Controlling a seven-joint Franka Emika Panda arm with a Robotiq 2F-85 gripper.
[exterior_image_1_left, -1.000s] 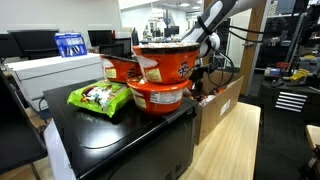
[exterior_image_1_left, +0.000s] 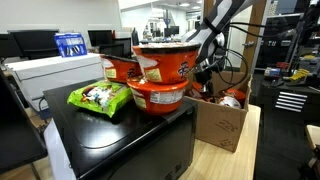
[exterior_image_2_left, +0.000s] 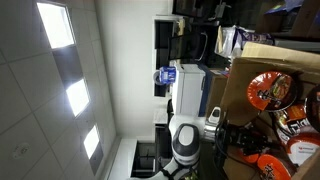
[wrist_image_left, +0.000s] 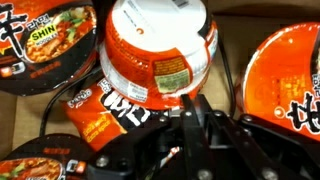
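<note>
In the wrist view my gripper reaches into a cardboard box (exterior_image_1_left: 219, 127) of instant noodles. Its dark fingertips are close together at the lower edge of a red-and-white noodle bowl (wrist_image_left: 160, 55), which lies tipped with its pale base upward. Whether they touch the bowl, or how wide the gap is, I cannot tell. An orange noodle packet (wrist_image_left: 100, 115) lies partly under that bowl. Other noodle bowls surround it: a dark-lidded one (wrist_image_left: 45, 45) at upper left, another (wrist_image_left: 40, 168) at lower left, and an orange-lidded one (wrist_image_left: 275, 75) at right.
On the black table (exterior_image_1_left: 105, 140) stand large stacked red bowls (exterior_image_1_left: 160, 95) and a green snack packet (exterior_image_1_left: 100, 96), near the box. A blue-and-white box (exterior_image_1_left: 70, 45) is farther back. The cardboard walls enclose my gripper; cables hang along the arm.
Compared with a second ago, the cardboard box shows more of its front face and sits nearer the table's side. The arm over it has shifted slightly and now stands a little higher.
</note>
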